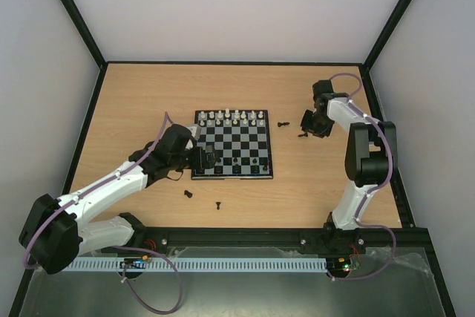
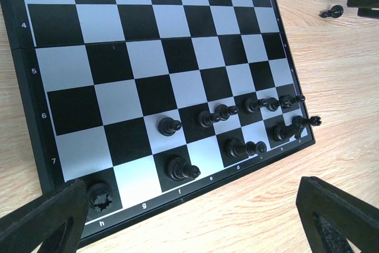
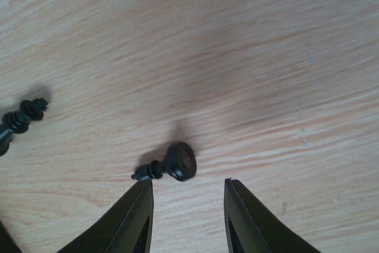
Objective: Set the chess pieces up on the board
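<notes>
On the board (image 1: 230,144), white pieces (image 1: 227,115) fill the far rows; black pieces stand near its front edge, among them a corner rook (image 2: 100,196) and a lone pawn (image 2: 169,126). My left gripper (image 1: 209,157) is open above the front left of the board, nothing between its fingers. Over the table right of the board, my right gripper stands part open and empty. A black pawn (image 3: 172,163) lies on its side just ahead of its fingertips. Another black piece (image 3: 21,117) lies farther left, cut by the frame edge.
Two more black pieces lie on the table in front of the board, one at the left (image 1: 188,194) and a small one (image 1: 218,205) beside it. The table's far side and front right are clear.
</notes>
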